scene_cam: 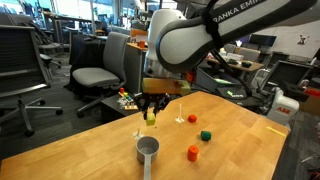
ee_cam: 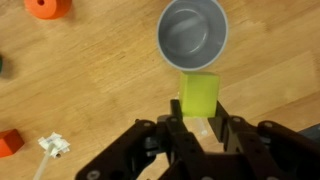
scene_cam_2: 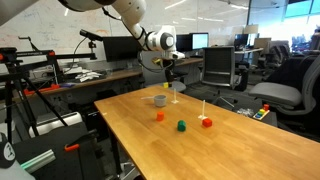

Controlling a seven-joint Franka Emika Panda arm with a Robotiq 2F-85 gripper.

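Note:
A yellow block (ee_cam: 200,93) is pinched in my gripper, which is shut on it. In the wrist view the block hangs beside the near rim of a grey cup (ee_cam: 190,35), slightly overlapping it. From the first exterior view, the yellow block (scene_cam: 150,118) is above the table, just behind the cup (scene_cam: 147,148), whose handle points toward the camera. The second exterior view shows the cup (scene_cam_2: 160,100) small and far off, with my gripper (scene_cam_2: 166,80) over it.
Loose on the table (scene_cam: 232,150) are an orange-red cylinder (scene_cam: 193,153), a green piece (scene_cam: 205,135) and a red block (scene_cam: 192,118). A thin white stick on a base (scene_cam: 180,114) stands behind them. Bare wood lies left of the cup.

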